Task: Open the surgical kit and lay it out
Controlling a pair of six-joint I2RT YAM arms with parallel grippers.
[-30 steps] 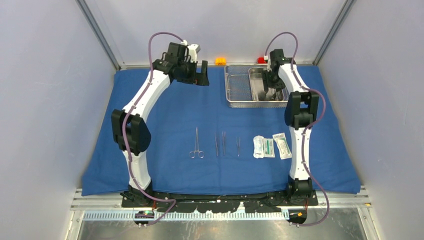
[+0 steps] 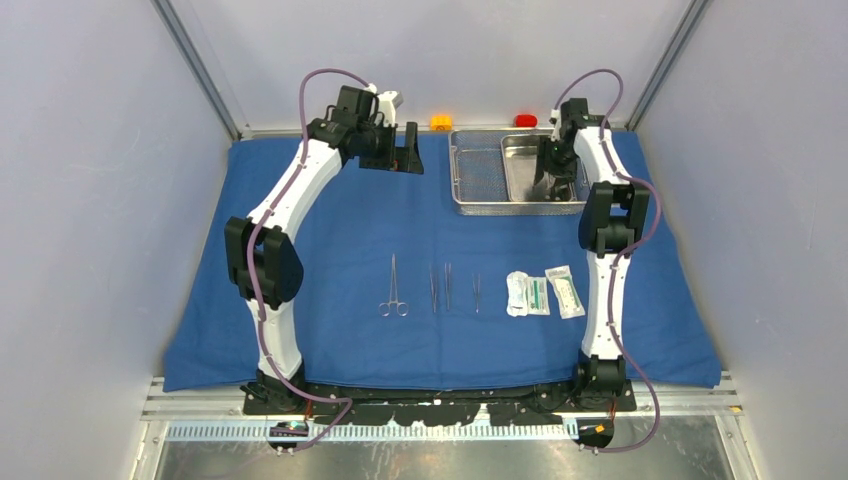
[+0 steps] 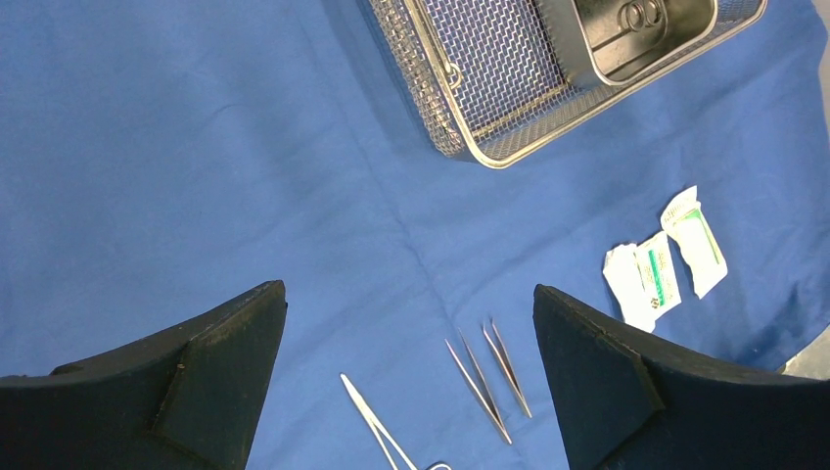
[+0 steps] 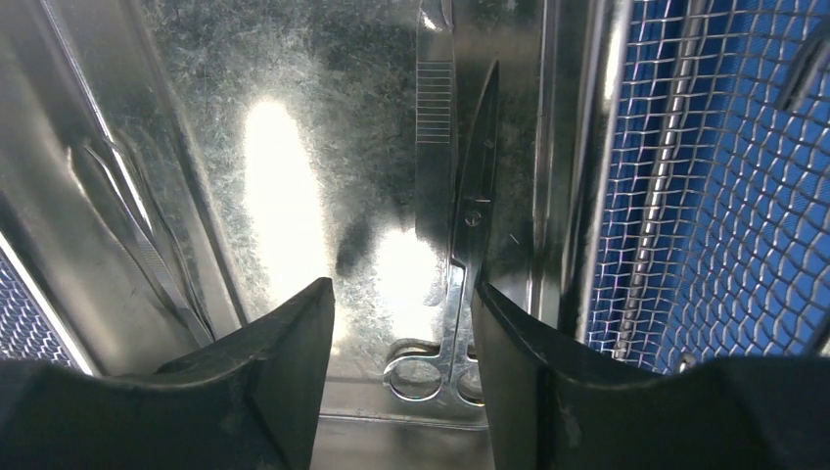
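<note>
My right gripper is low in the metal tray point(image 2: 515, 165), its fingers apart with nothing held. Scissors point(image 4: 474, 215) lie along the tray's right side, their shank just inside the right finger and loops toward the gripper. Beside their blades is a flat ribbed handle point(image 4: 434, 127). A slim tweezer-like shape point(image 4: 147, 245) shows at the left wall. My left gripper point(image 2: 408, 150) hangs open and empty over the cloth, left of the basket. Ring-handled forceps point(image 2: 394, 290), several slim tweezers point(image 2: 448, 287) and white packets point(image 2: 565, 292) lie laid out on the cloth.
The mesh basket point(image 2: 480, 209) holds the tray in its right part. Behind it sit a yellow block point(image 2: 441, 122) and a red block point(image 2: 525, 120). The blue cloth point(image 2: 350, 220) is bare on the left and just in front of the basket.
The right gripper has shifted a little to the right within the tray, and the tray seems to have slid slightly right. The left arm has barely moved.
</note>
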